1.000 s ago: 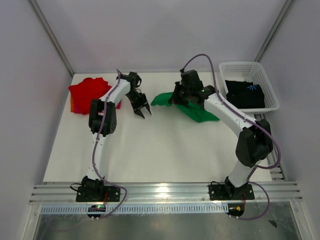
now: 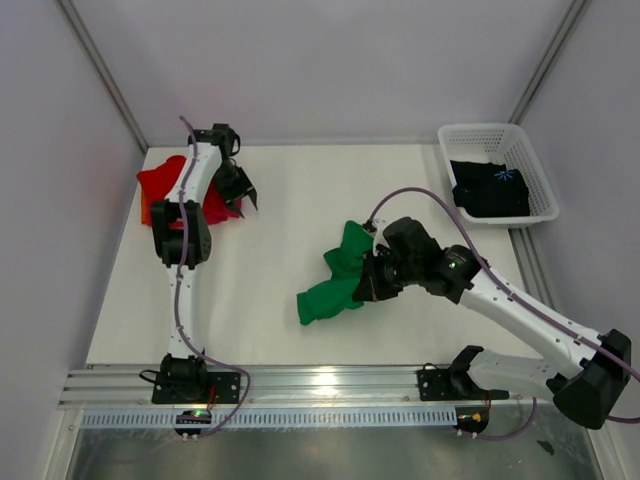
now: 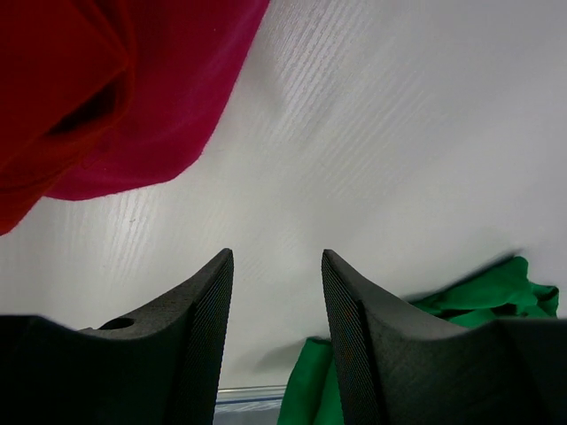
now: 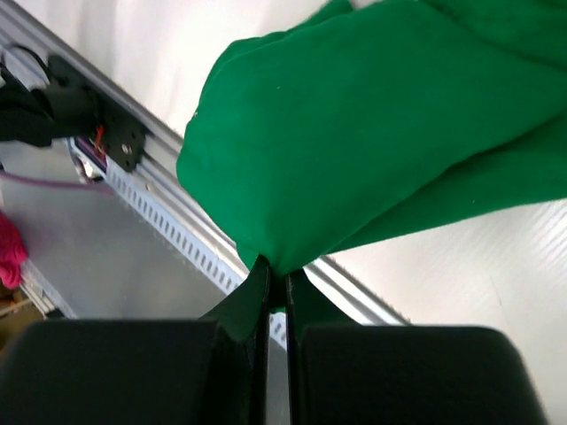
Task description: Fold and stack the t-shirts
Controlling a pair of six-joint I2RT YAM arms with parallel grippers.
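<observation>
A green t-shirt [image 2: 335,285] lies crumpled over the front middle of the table. My right gripper is shut on a gathered edge of it, and the cloth [image 4: 354,133] spreads away from the fingertips in the right wrist view. At the back left rests a stack of red cloth [image 2: 160,182], with a trace of orange under it. Open and empty, my left gripper hovers at the right side of that stack. In the left wrist view, red fabric [image 3: 177,97] fills the upper left and green fabric [image 3: 487,288] shows at the lower right.
A white basket [image 2: 545,200] at the back right holds folded-looking black cloth [image 2: 490,190]. Bare white table [image 2: 270,260] lies between the red stack and the green shirt. A metal rail [image 2: 320,376] runs along the front edge.
My right gripper has carried the green shirt from the back middle towards the front edge. The left arm moved left to the red stack.
</observation>
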